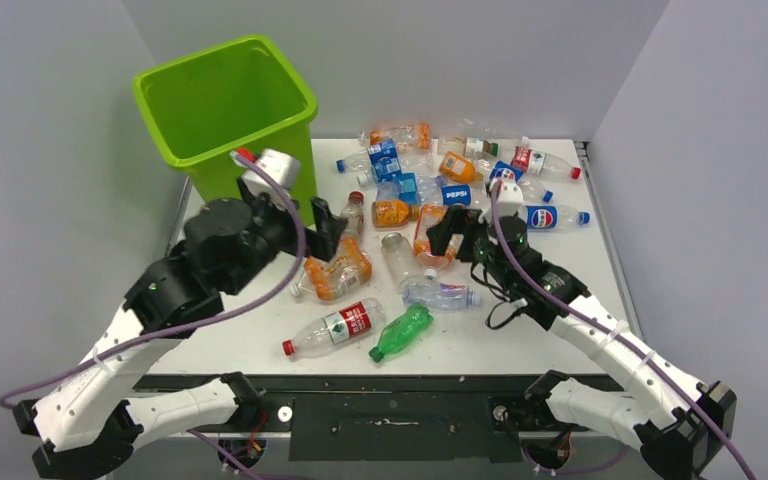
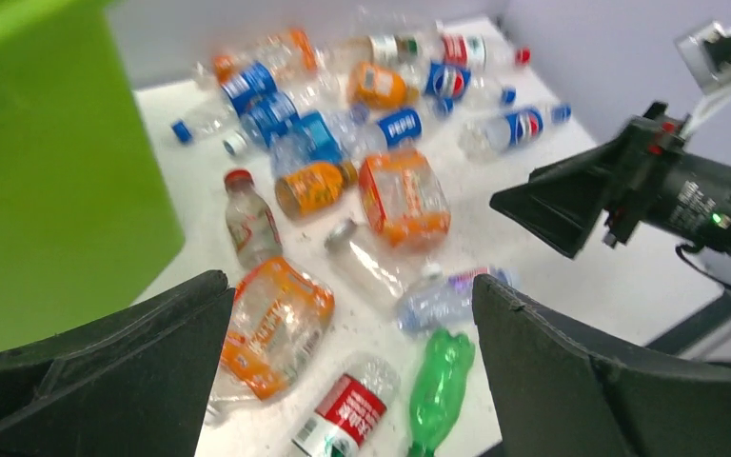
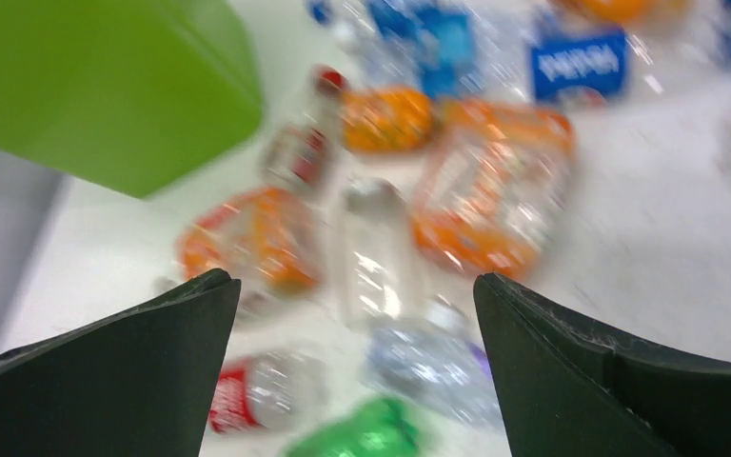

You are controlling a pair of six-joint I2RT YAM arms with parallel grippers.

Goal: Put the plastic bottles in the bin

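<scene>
Plastic bottles lie scattered on the white table. At the front are a clear bottle with a red label [image 1: 335,328], a green bottle [image 1: 401,332] and a crumpled clear bottle with a blue cap [image 1: 441,294]. A large orange-labelled bottle [image 1: 333,271] lies behind them, near a small red-capped bottle [image 2: 252,219]. The green bin [image 1: 300,130] stands at the back left. My left gripper [image 1: 332,226], open and empty, hovers above the table in front of the bin. My right gripper [image 1: 442,236] hangs open over the middle bottles, nothing between its fingers; its wrist view is blurred.
Several more bottles, including a Pepsi bottle [image 1: 555,217] and a red-capped bottle [image 1: 545,164], crowd the back right. Bare table [image 1: 570,320] shows at the front right. Both arms reach in over the table, with a gap between the grippers.
</scene>
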